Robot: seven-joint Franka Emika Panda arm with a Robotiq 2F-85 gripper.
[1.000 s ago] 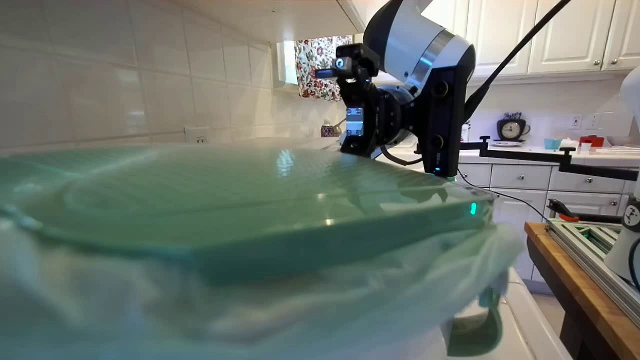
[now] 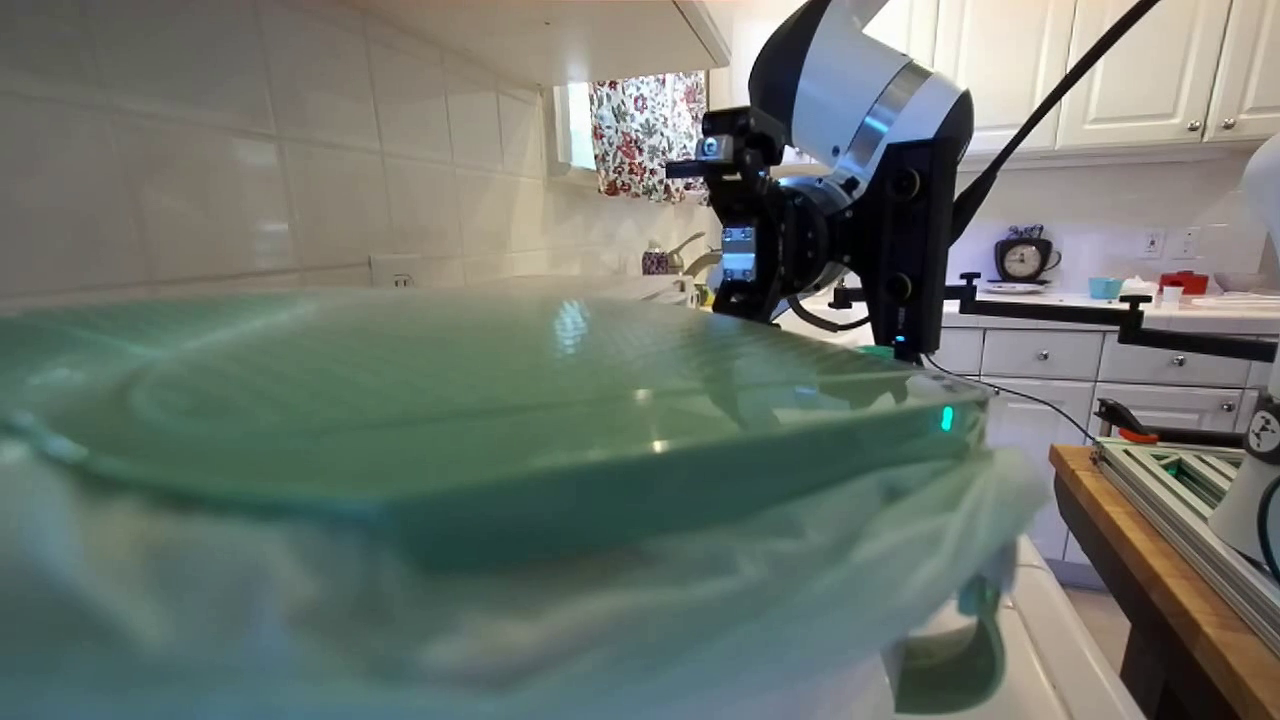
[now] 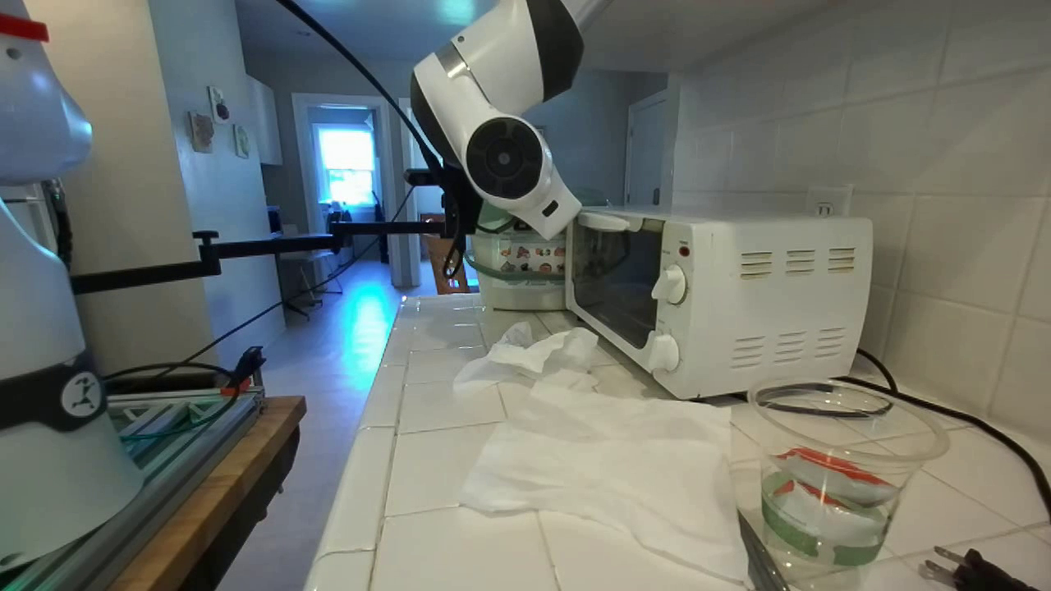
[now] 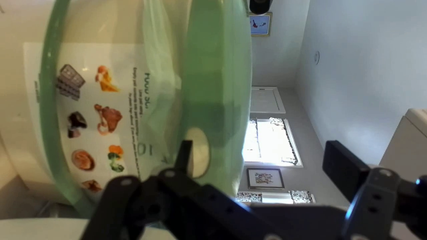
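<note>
A pale bin with a green lid (image 4: 208, 52) fills the left of the wrist view. Its front carries a food-picture label (image 4: 96, 92), and a thin bag bulges out below the lid. Exterior view 1 looks across the lid (image 2: 480, 396) from close up. My gripper is open, its two black fingers wide apart and nothing held between them. One finger (image 4: 184, 156) overlaps a cream oval tab (image 4: 198, 152) on the lid's edge; contact cannot be judged. In exterior view 2 the arm partly hides the bin (image 3: 517, 266).
A white toaster oven (image 3: 768, 295) stands beside the bin against the tiled wall. White paper sheets (image 3: 611, 463) lie on the counter, with a clear cup (image 3: 837, 492) at the front right. Bare tiles run along the counter's left edge.
In exterior view 1 the arm and gripper have shifted a little to the right and slightly down. The bin and its lid have stayed in place.
</note>
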